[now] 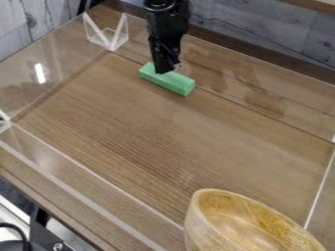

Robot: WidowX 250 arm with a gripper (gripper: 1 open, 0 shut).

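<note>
My black gripper [164, 61] hangs from the top of the camera view, just above a green rectangular block [170, 82] that lies on the wooden table [144, 147]. The fingertips are at or over the block's back end; whether they touch it, and whether they are open or shut, is too small to tell.
A clear plastic object [105, 31] stands at the back left. A large tan bowl [242, 221] sits at the front right. A dark wall [275, 29] borders the back, and black cables lie beyond the front left edge. The middle of the table is clear.
</note>
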